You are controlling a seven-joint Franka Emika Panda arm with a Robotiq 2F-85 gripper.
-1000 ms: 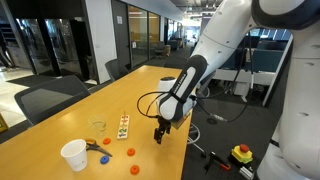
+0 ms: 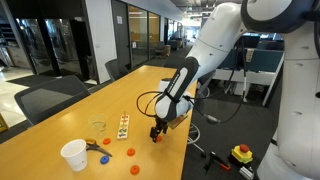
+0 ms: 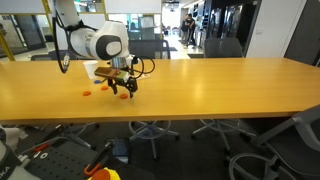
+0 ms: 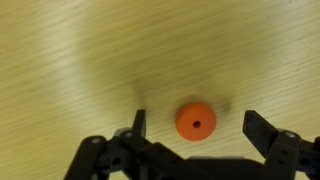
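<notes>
A round orange-red disc [image 4: 195, 121] with a small dark hole in its middle lies flat on the wooden table. In the wrist view it sits in the gap between the fingers of my open gripper, with bare table on either side of it. Exterior view 2 shows the disc [image 3: 124, 96] just below my gripper [image 3: 118, 87], near the table's front edge. From exterior view 1, the gripper [image 2: 164, 129] hangs low over the table and partly hides the disc [image 2: 158, 138]. Nothing is held.
Left of the gripper lie three more red discs [image 2: 131, 152] and a blue one [image 2: 105, 159]. Beyond them stands a white cup [image 2: 74, 153]. A pale tray [image 2: 123, 127] and a yellowish item [image 2: 97, 125] are farther back. The table's right side [image 3: 230, 80] is clear.
The gripper has shifted slightly in exterior view 1, and the red disc beneath it now shows more plainly. The cup and the other discs have not moved.
</notes>
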